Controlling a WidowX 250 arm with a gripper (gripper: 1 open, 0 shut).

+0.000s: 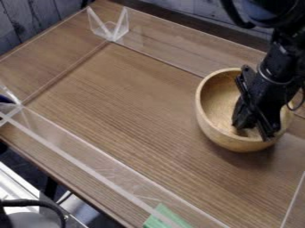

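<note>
A wooden bowl point(215, 114) rests on the wooden table at the right side of the camera view. My black gripper point(248, 114) reaches down from the upper right into the bowl, its fingers low inside it near the front. The fingers look shut; whether anything thin is between them cannot be made out, as the bowl and gripper body hide the tips.
The wooden tabletop point(119, 107) is clear in the middle and left. Transparent strips edge the work area, with a clear bracket at the back left. A small green piece point(165, 216) lies at the front. Dark cables are at the lower left.
</note>
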